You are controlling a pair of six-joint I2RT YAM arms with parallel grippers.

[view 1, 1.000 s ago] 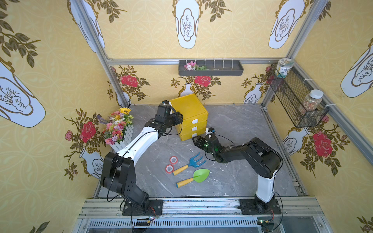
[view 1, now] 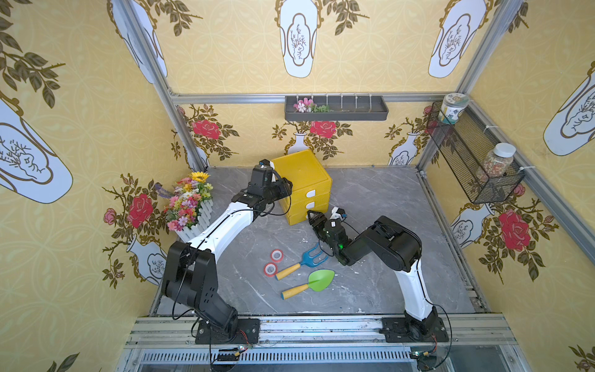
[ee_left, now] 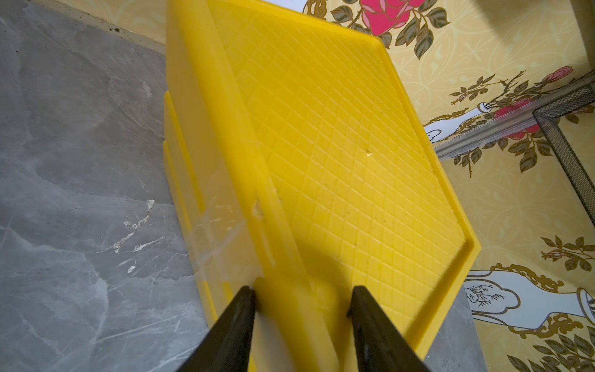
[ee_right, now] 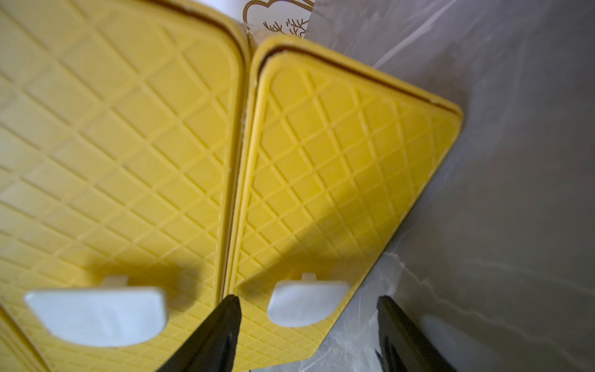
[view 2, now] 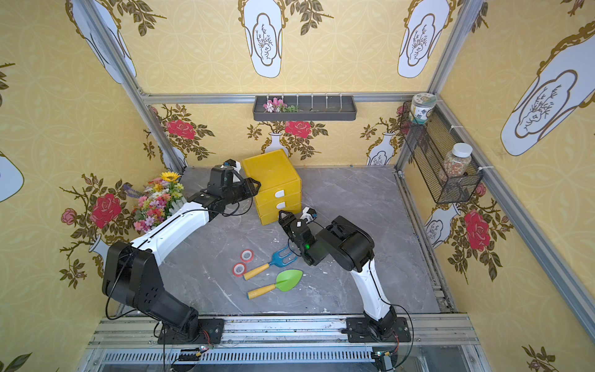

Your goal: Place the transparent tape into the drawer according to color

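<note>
Two tape rolls lie flat on the table, an upper roll [view 1: 276, 255] and a lower roll [view 1: 269, 269], both with red rims and pale rings. The yellow drawer cabinet [view 1: 301, 170] stands at the back with its drawers shut and white handles facing front. My left gripper straddles the cabinet's top left edge, one finger on each side; whether it clamps the edge is unclear. Low at the cabinet's front, my right gripper is open. Between its fingertips, in the right wrist view, appears the bottom drawer's white handle [ee_right: 308, 302], apparently untouched.
A blue fork [view 1: 313, 256] and a green trowel [view 1: 320, 280] lie in front of the right arm. The flower planter [view 1: 189, 210] stands by the left wall. Bare table [view 1: 378, 192] spreads right of the cabinet.
The right gripper has swung round and drawn in toward the bottom drawer's front, its forearm shifting left. The left arm stays almost still at the cabinet. Tape rolls and tools have not moved.
</note>
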